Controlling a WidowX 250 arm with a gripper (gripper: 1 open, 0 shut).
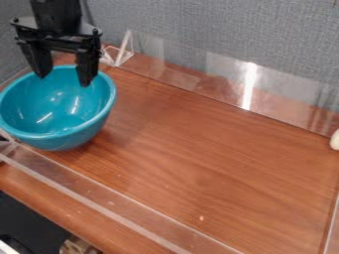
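A bright blue plastic bowl [56, 119] sits at the left of the wooden counter. My black gripper [62, 69] hangs over the back of the bowl, its two fingers apart and pointing down, with nothing visible between them.
The wooden counter [212, 179] is clear through the middle and right. A clear plastic triangular bracket [122, 50] stands behind the bowl. A small white object [334, 139] is at the far right edge. A grey wall with a shiny strip runs along the back.
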